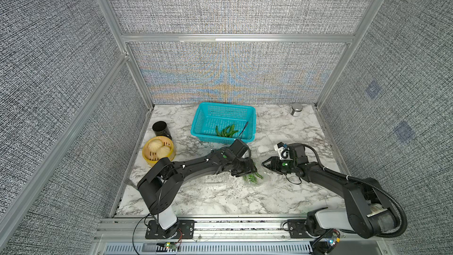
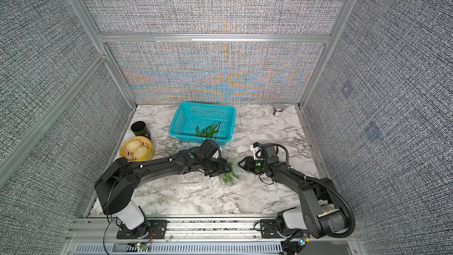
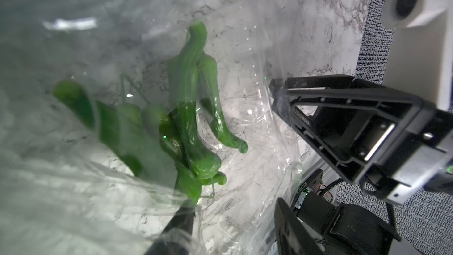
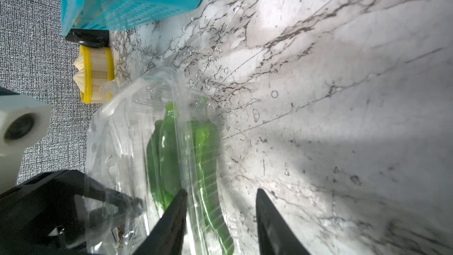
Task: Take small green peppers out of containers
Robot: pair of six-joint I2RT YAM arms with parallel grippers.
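Several green peppers (image 3: pixel 188 108) lie in a clear, soft-looking plastic container (image 4: pixel 141 127) on the table's middle. My left gripper is at the container's left, its fingers parted; one finger (image 3: pixel 177 231) shows through the plastic, the other outside it. Whether the wall lies between them I cannot tell. My right gripper is just right of the container, part open. Its left fingertip overlaps the container's side in the right wrist view; no pepper shows gripped. More peppers (image 1: pixel 226 131) lie in the turquoise basket (image 1: pixel 200 120) behind.
A round yellow steamer (image 1: pixel 146 155) with buns and a black cup (image 1: pixel 160 129) stand at the left. A small metal-topped jar (image 1: pixel 296 109) is at the back right. Bare marble table (image 4: pixel 330 113) extends to the right of the container.
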